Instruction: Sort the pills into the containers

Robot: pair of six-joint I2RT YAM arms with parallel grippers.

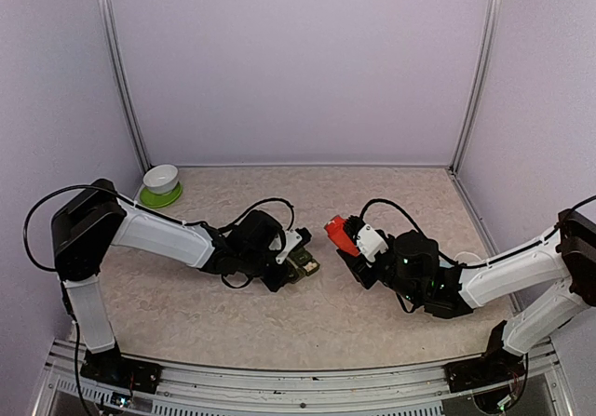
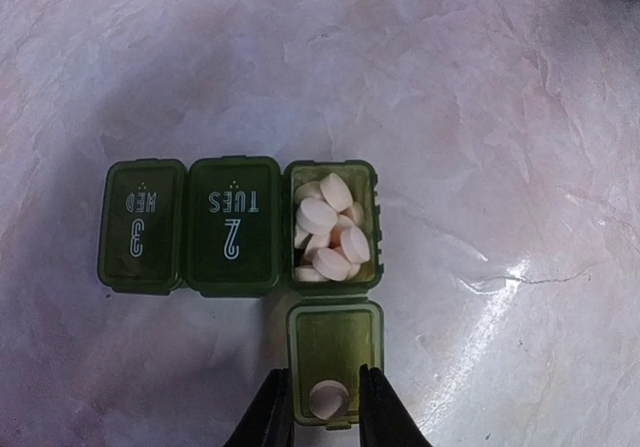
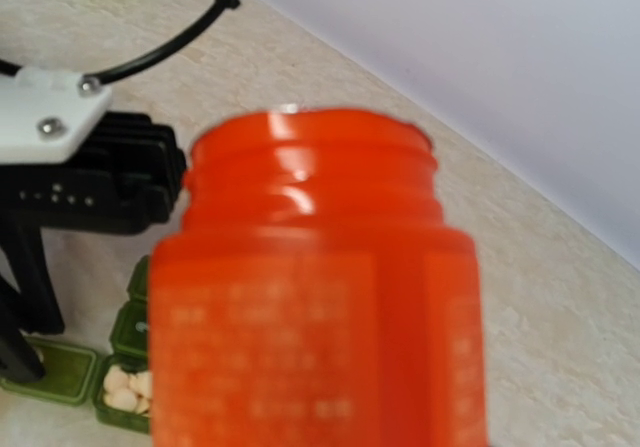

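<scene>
In the left wrist view the green pill organizer [image 2: 233, 227] lies flat. Its lids marked TUES and WED are closed, while the end compartment stands open, filled with pale pills [image 2: 331, 229]. That compartment's lid [image 2: 337, 332] is folded back on the table, and one pill [image 2: 329, 399] lies on it. My left gripper is part open, its two fingertips on either side of this pill, not visibly touching it. An orange-red bottle [image 1: 341, 235], uncapped, is tilted in my right gripper [image 1: 356, 245], shut on it; the bottle [image 3: 315, 337] hides those fingers in the right wrist view.
A white bowl [image 1: 161, 178] on a green plate [image 1: 161, 197] stands at the back left. Near the right wall a pale round object [image 1: 468, 259] is partly hidden behind the right arm. The table's front middle and back middle are bare.
</scene>
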